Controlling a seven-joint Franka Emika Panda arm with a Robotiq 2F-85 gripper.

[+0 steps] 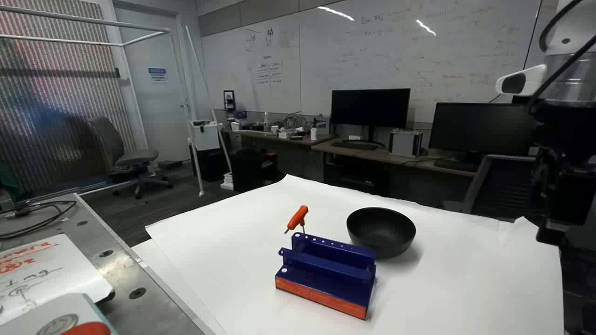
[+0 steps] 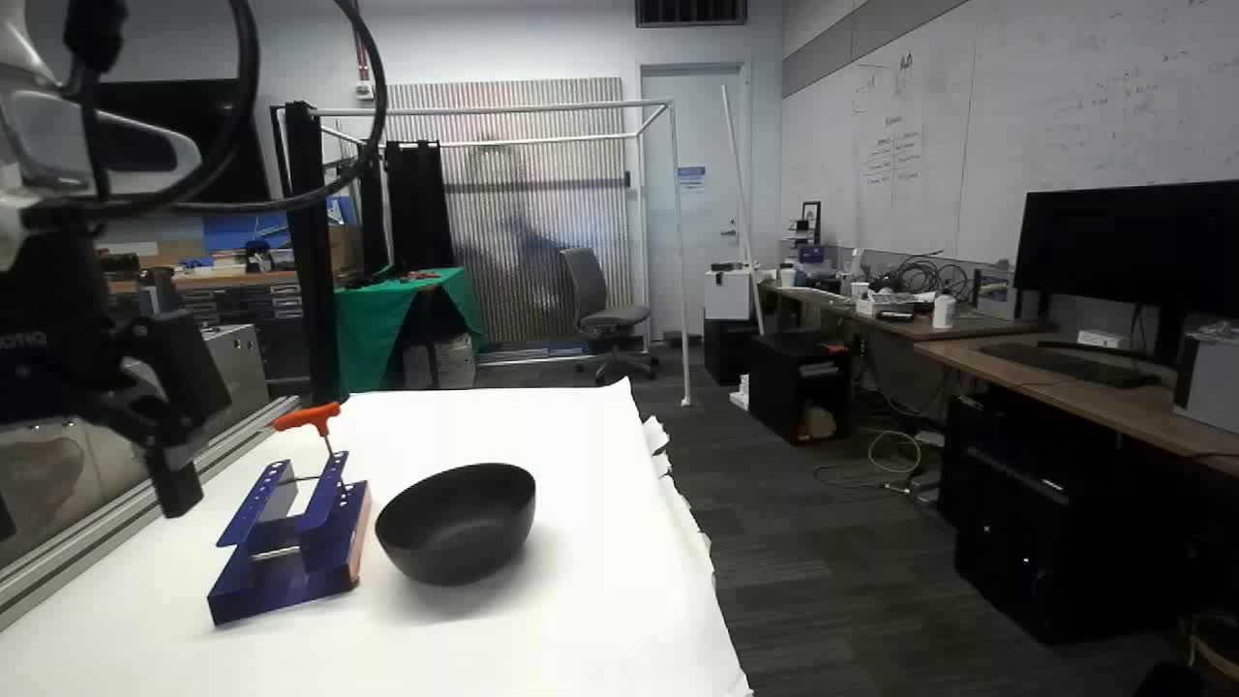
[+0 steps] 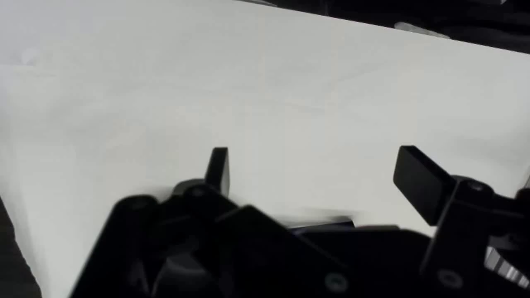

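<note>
My gripper stands open above the white table covering, nothing between its spread fingers. Exterior view 2 has the gripper at the left edge, higher than the table and on the near side of the blue rack. The blue rack (image 1: 329, 267), with an orange front strip, rests on the table. An orange-handled T-shaped hex key (image 1: 298, 218) is upright in a hole at one end of the rack. Beside the rack sits an empty-looking black bowl (image 2: 455, 523). Only a dark sliver of the rack (image 3: 328, 226) seems to show behind the gripper in the wrist view.
White paper (image 1: 223, 245) covers the table, with wide clear areas around the rack and bowl. A metal surface (image 1: 120, 268) borders it on the left in exterior view 1. Desks with monitors (image 1: 370, 108) stand beyond the table.
</note>
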